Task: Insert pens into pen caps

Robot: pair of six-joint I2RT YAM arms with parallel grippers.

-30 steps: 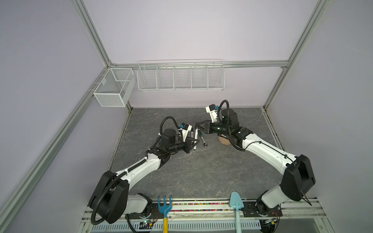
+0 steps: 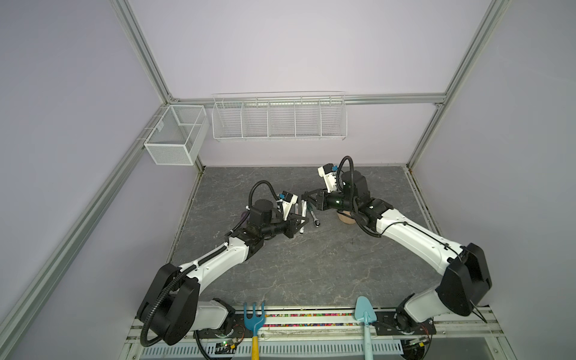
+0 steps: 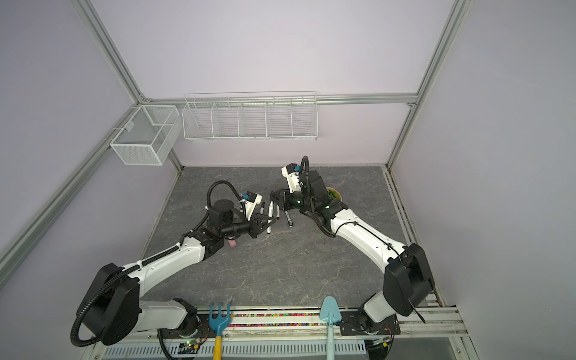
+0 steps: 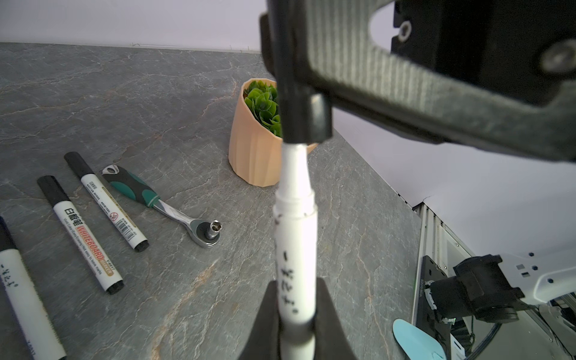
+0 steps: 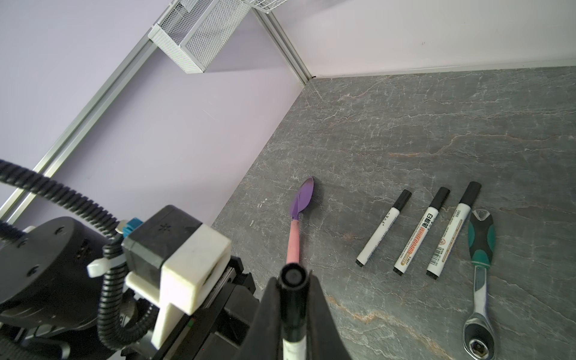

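Note:
Upright in my left gripper is a white marker pen (image 4: 295, 258), held by its lower body with the fingers shut on it. Its tapered tip end points up, and the tip itself is hidden inside a black pen cap (image 4: 307, 123). My right gripper is shut on that cap (image 5: 294, 300), above the left gripper. White shoulder of the pen still shows below the cap's rim. In the top left view the white pen (image 2: 303, 210) stands between both grippers.
Three capped markers (image 5: 415, 240) lie on the table near a green-handled ratchet (image 5: 481, 240). A purple spoon with pink handle (image 5: 294, 237) lies left of them. A potted plant (image 4: 255, 144) stands to the right. The front table is clear.
The right gripper has come down slightly with the cap in it. My left gripper has stayed almost in place, with the pen still upright.

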